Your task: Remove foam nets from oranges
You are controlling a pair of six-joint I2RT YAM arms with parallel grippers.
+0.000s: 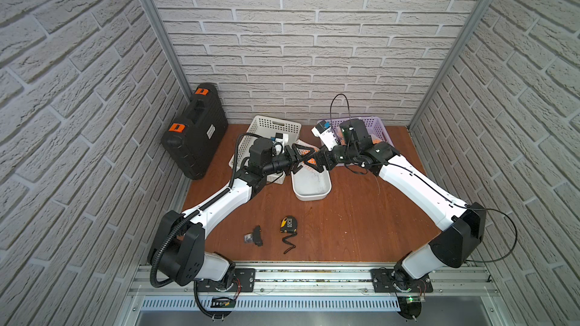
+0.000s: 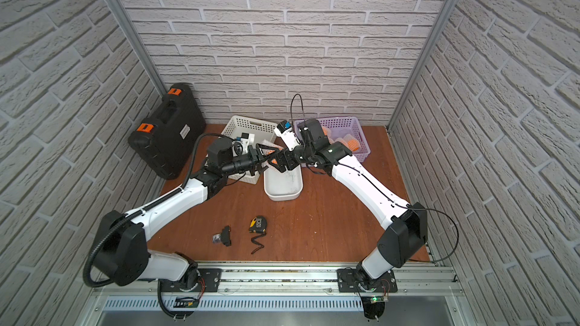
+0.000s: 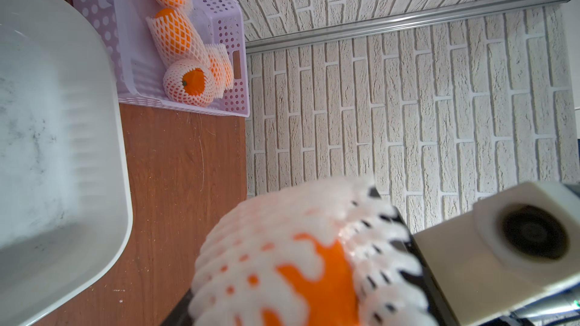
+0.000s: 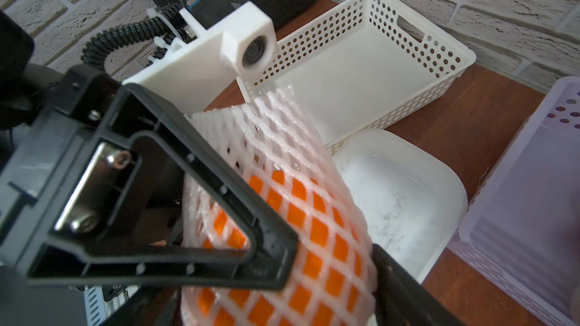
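An orange in a white foam net is held in the air over the white tray. My left gripper is shut on it, its black finger pressed to the net in the right wrist view. My right gripper is open, close around the same netted orange from the right. In the left wrist view the net has wide gaps with orange peel showing. Several more netted oranges lie in the lilac basket at the back right.
A white perforated basket stands at the back left, a black case left of it. A tape measure and a small black object lie at the front left. The front right of the table is clear.
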